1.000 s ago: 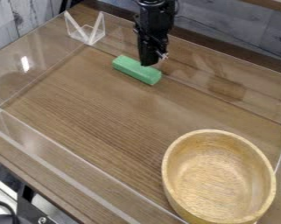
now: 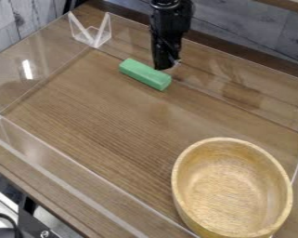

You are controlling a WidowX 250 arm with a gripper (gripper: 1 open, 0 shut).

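The black gripper (image 2: 169, 63) hangs above the back of the wooden table, just past and to the right of a green block (image 2: 145, 75), apart from it. Its fingers look shut, with nothing visible between them, though they are small in this view. The green block lies flat, set diagonally. A large tan bowl (image 2: 230, 219) stands at the front right.
A clear plastic holder (image 2: 93, 33) sits at the back left corner. A grey wall (image 2: 251, 33) runs along the back. The middle and front left of the table are bare. Black cables show at the bottom left.
The gripper has shifted a little to the right. The block and bowl have stayed in place.
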